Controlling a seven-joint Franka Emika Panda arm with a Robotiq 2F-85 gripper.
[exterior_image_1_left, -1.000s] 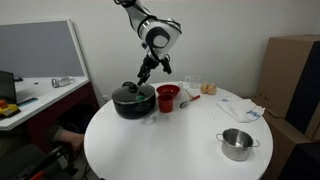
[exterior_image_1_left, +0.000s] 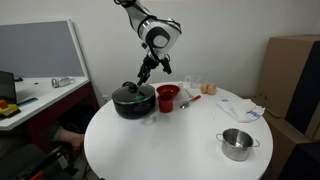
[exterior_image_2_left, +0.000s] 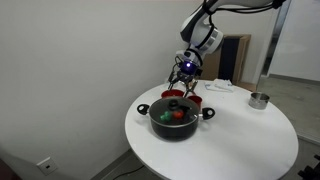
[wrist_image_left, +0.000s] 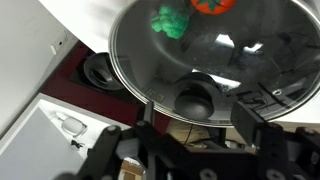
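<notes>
A large black pot (exterior_image_1_left: 132, 105) stands at the table's left, a glass lid with a black knob (wrist_image_left: 194, 100) on top. Through the glass in the wrist view show a green thing (wrist_image_left: 170, 21) and an orange-red thing (wrist_image_left: 212, 5). My gripper (exterior_image_1_left: 143, 79) is above the pot's edge, open, with the knob seen beyond its fingers in the wrist view; whether it touches the lid I cannot tell. Close by the pot are a red cup (exterior_image_1_left: 166, 102) and a red bowl (exterior_image_1_left: 168, 90).
A small steel pot (exterior_image_1_left: 237, 146) sits at the right. Towards the back lie a white cloth (exterior_image_1_left: 240, 108), a metal ladle (exterior_image_1_left: 189, 102) and a clear measuring cup (exterior_image_1_left: 194, 81). The table's front middle is bare. A cardboard box (exterior_image_1_left: 292, 85) stands beyond the right edge.
</notes>
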